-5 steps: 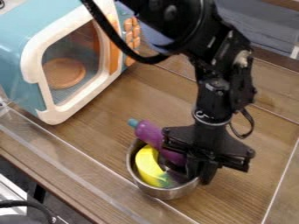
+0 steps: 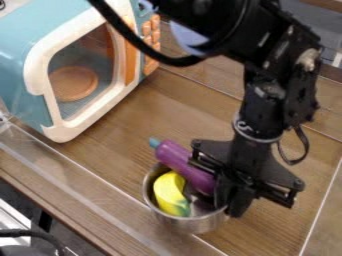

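Note:
A steel bowl (image 2: 187, 220) on the wooden table holds a yellow banana toy (image 2: 170, 192) and a long purple eggplant-like toy (image 2: 179, 160) that leans out toward the back left. The black gripper (image 2: 227, 200) hangs over the bowl's right side, its fingers reaching down by the rim and the purple toy's lower end. The arm hides that end, so whether the fingers hold it, and how they stand, does not show clearly.
A blue and white toy microwave (image 2: 47, 60) with an orange panel and a plate inside stands at the back left. The wooden table (image 2: 160, 105) is clear behind the bowl and to its right. Dark cables lie at the lower left.
The arm has shifted slightly and tilted at the bowl's right side. The purple toy and the bowl's contents look nearly where they were.

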